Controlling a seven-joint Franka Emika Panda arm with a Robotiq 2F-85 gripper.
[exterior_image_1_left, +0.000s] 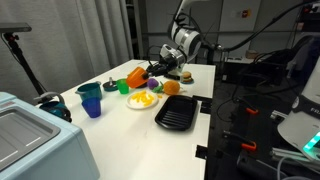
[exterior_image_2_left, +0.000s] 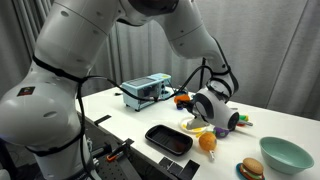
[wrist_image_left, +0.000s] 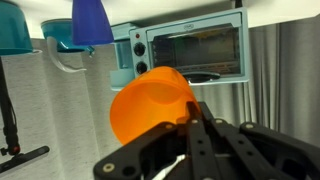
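Note:
An orange cup is held tilted in the air, with my gripper shut on it. It hangs just behind and above a white plate bearing yellow pieces. In the wrist view the cup fills the middle, its rim partly covered by the fingertips. The second exterior view shows only a bit of the orange cup behind my arm. Whether anything is inside the cup cannot be seen.
A green cup stands close to the held cup, and a blue cup farther left. The black tray and an orange ball-like item lie to the right. A toaster oven occupies the near left. The front middle of the table is bare.

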